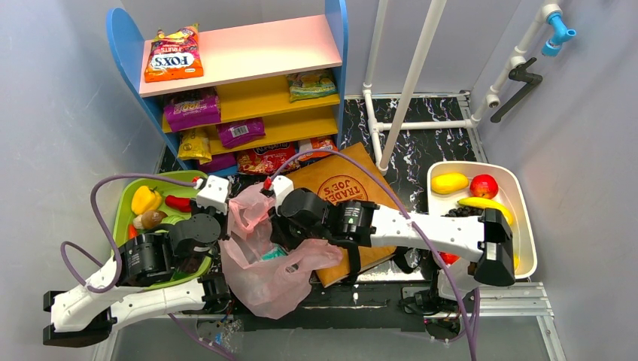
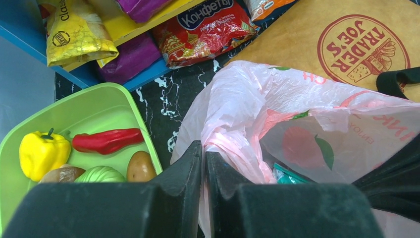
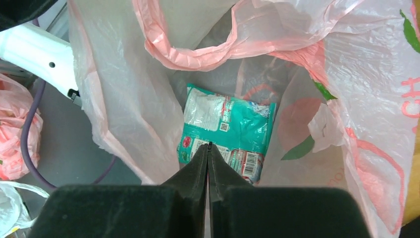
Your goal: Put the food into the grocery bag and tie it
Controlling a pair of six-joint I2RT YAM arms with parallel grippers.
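The pale pink plastic bag (image 1: 259,282) stands mouth-up in front of the shelf. My left gripper is shut on its gathered left rim, thin plastic showing between the fingers. Inside lies a teal packet (image 3: 228,129), flat near the bottom. Over the mouth is my right gripper, its fingertips together with nothing visible between them. It points down at the packet, which seems to be below the tips. In the top view the right arm hides part of the bag's opening.
A green vegetable bin (image 2: 114,101) is at left, a white fruit tray (image 1: 527,226) at right. Behind stands the shelf (image 1: 248,53) with several snack packs. A brown paper bag (image 1: 361,165) lies beside the plastic bag. Another crumpled pink bag (image 3: 17,129) sits lower down.
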